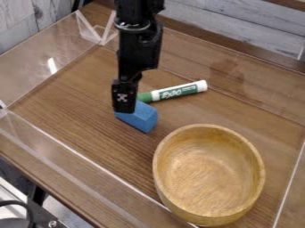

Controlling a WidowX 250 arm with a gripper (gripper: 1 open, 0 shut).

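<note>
My black gripper [124, 94] hangs open from the top centre, low over the table just at the upper-left end of a blue block [138, 118], with nothing visible between its fingers. A green and white marker-like stick [179, 91] lies diagonally behind the block, to the right of the gripper. An empty beige oval bowl [209, 169] sits at the lower right.
The wooden table [71, 125] is clear to the left and at the back right. A clear edge strip runs along the left, with a black cable at the lower left corner.
</note>
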